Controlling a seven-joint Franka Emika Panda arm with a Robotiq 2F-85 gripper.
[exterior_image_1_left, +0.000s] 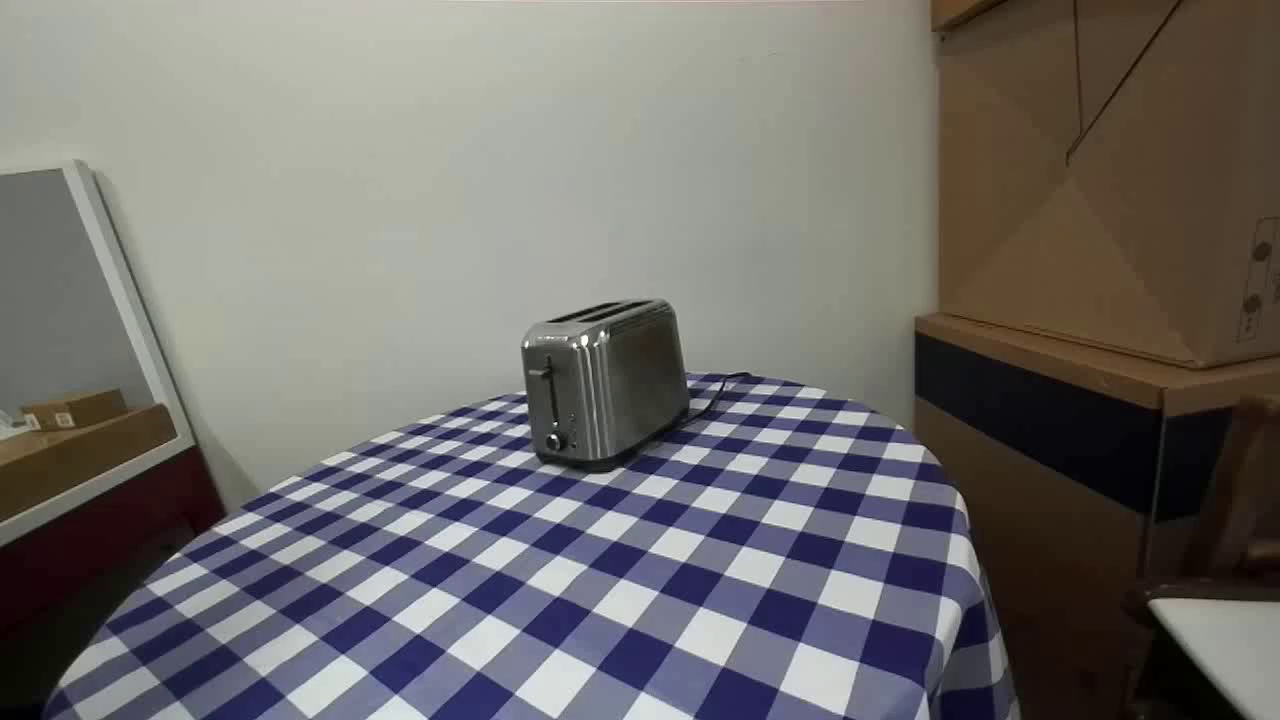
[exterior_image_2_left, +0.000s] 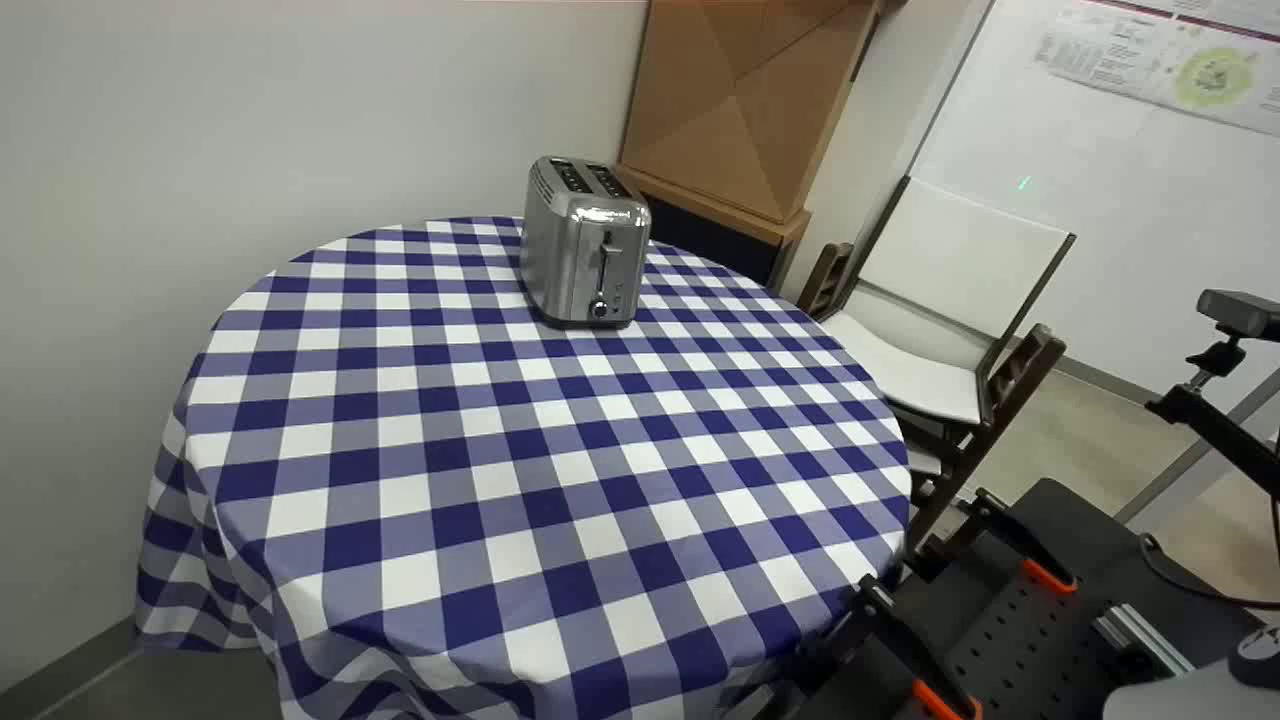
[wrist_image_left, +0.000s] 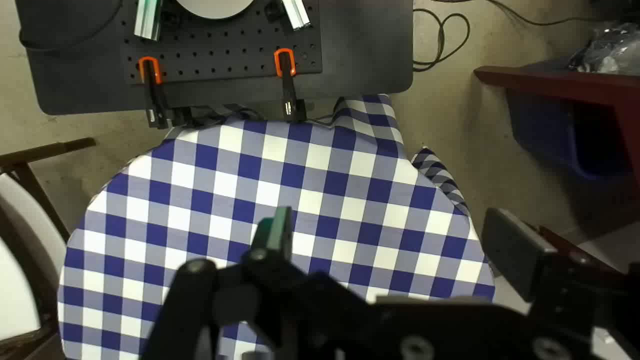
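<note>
A silver two-slot toaster (exterior_image_1_left: 624, 384) stands upright on a round table (exterior_image_2_left: 468, 480) covered with a blue and white checked cloth. In the second exterior view the toaster (exterior_image_2_left: 587, 246) shows its lever and knob side, near the far edge by the wall. My gripper appears only in the wrist view, above the table. Its fingers are wide apart with nothing between them, one finger (wrist_image_left: 279, 231) over the cloth and the other towards the right table edge. The toaster is not visible in the wrist view.
A black cord (exterior_image_1_left: 720, 390) trails behind the toaster. Large cardboard boxes (exterior_image_1_left: 1080, 204) stand behind the table, and chairs (exterior_image_2_left: 936, 336) at its right. Orange-tipped clamps (wrist_image_left: 285, 63) line the dark base platform (wrist_image_left: 366, 54). Most of the tabletop is clear.
</note>
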